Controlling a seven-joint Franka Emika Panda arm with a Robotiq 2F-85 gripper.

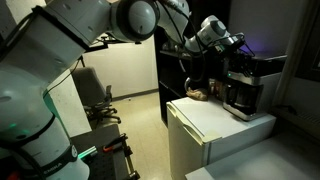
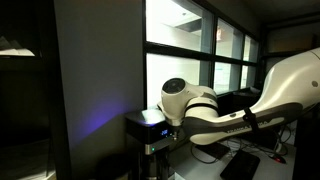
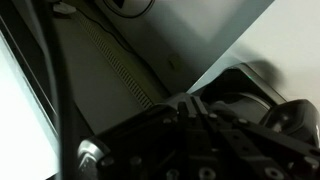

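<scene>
A black and silver coffee maker stands at the far end of the white counter. My gripper is at its top, dark against the dark machine, so contact cannot be told from outside. In the wrist view the fingertips of the gripper are together, with nothing visible between them. Close beyond them lies the open-looking black top of the coffee maker. Exterior view 2 shows the white arm, but its gripper cannot be made out there.
Several small brownish items sit left of the machine on the counter. The counter's near part is clear. A wall stands close behind the machine. Dark objects lie on the surface beneath the arm in exterior view 2.
</scene>
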